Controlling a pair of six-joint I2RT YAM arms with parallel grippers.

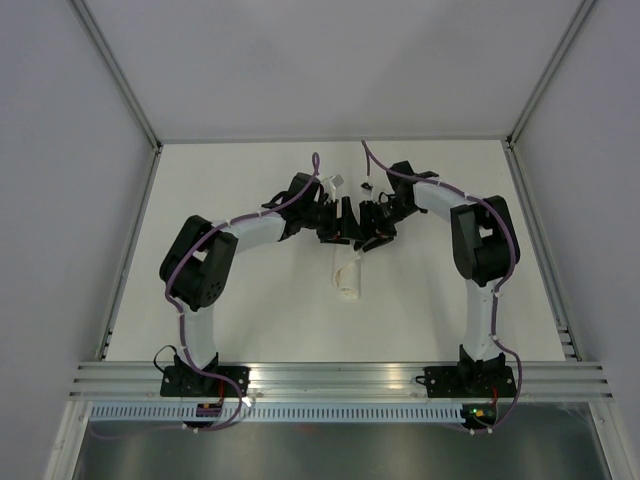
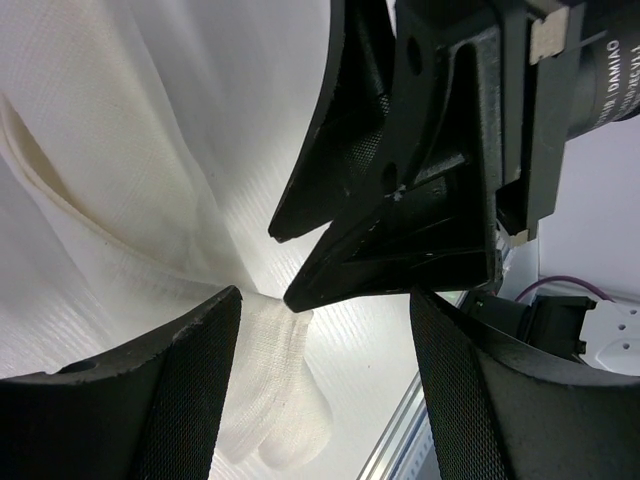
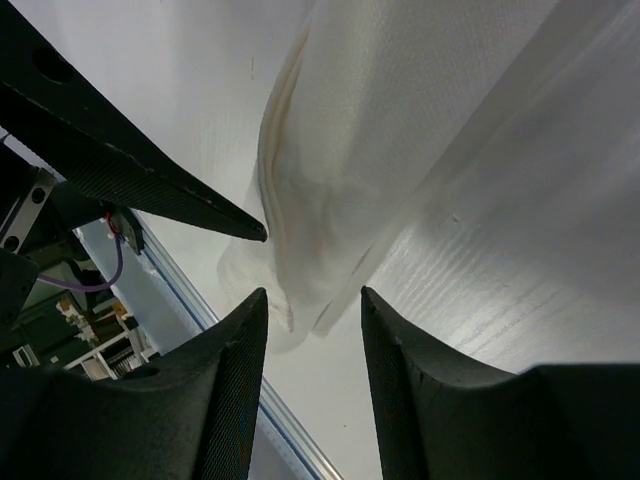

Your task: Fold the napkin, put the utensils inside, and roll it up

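The white napkin (image 1: 347, 278) lies as a narrow folded strip, its near end bunched into a rounded shape. No utensils show in any view; cloth or arms may hide them. My left gripper is open over the napkin, its two fingers apart with cloth visible beneath. Also open is my right gripper, with the napkin's edge and loose end showing beyond its fingertips. Both grippers are close together over the strip. In the left wrist view the right gripper's dark fingers (image 2: 420, 245) reach in beside a raised fold; contact is unclear.
Bare white table (image 1: 270, 310) surrounds the napkin left, right and in front. The two grippers nearly touch, leaving little room between them. A metal rail (image 1: 335, 372) runs along the table's front edge.
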